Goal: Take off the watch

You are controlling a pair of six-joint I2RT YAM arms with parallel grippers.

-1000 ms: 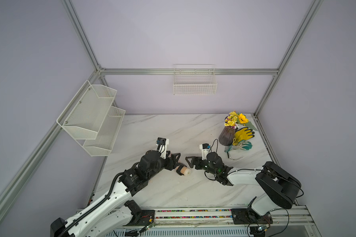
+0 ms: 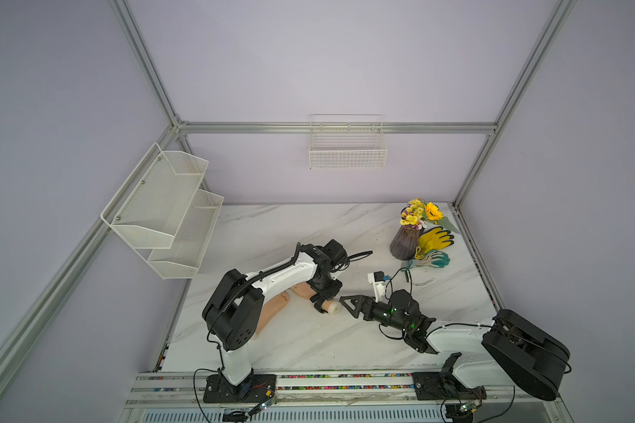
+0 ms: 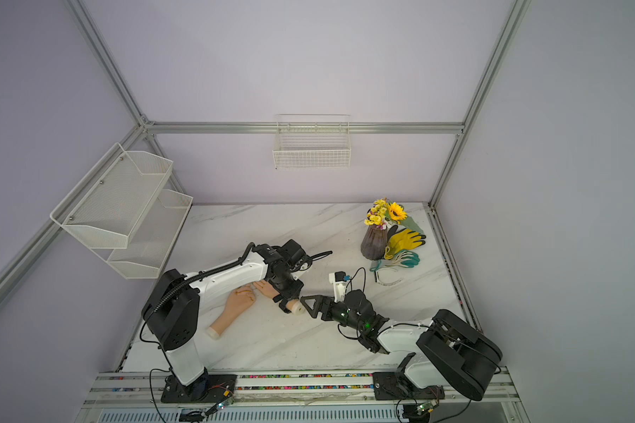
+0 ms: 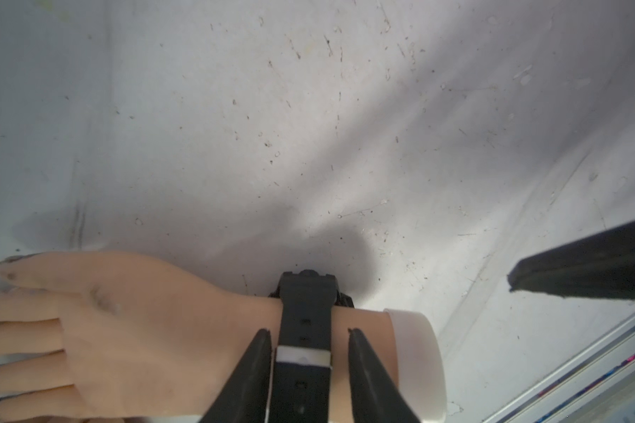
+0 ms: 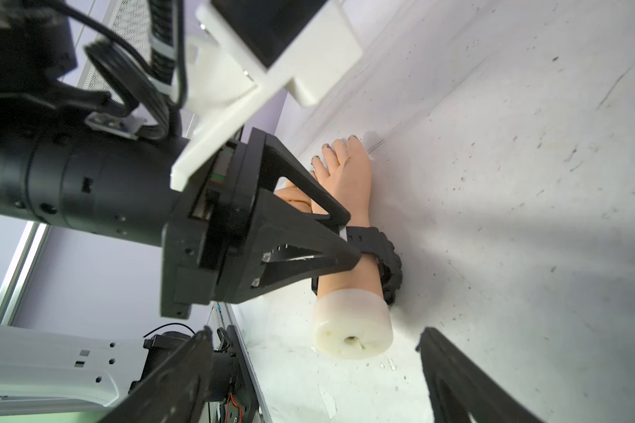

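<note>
A prosthetic forearm and hand (image 4: 155, 331) lies on the table, a black watch (image 4: 300, 317) round its wrist. In the left wrist view my left gripper is poised over the strap, one finger each side, open; whether it touches is unclear. My right gripper stands open just beyond the white end of the forearm, nothing between its fingers. In the right wrist view my left gripper reaches across the wrist from the left. A second prosthetic hand (image 3: 236, 303) lies to the left in the top right view.
A vase of flowers (image 2: 404, 239), a yellow glove (image 2: 431, 239) and a teal glove (image 2: 430, 259) stand or lie at the back right. A mesh shelf (image 2: 155, 204) hangs on the left wall. The back middle of the table (image 2: 282, 222) is clear.
My left arm has swung up and turned, bringing its gripper down over the watch. The right arm has moved slightly toward the front right.
</note>
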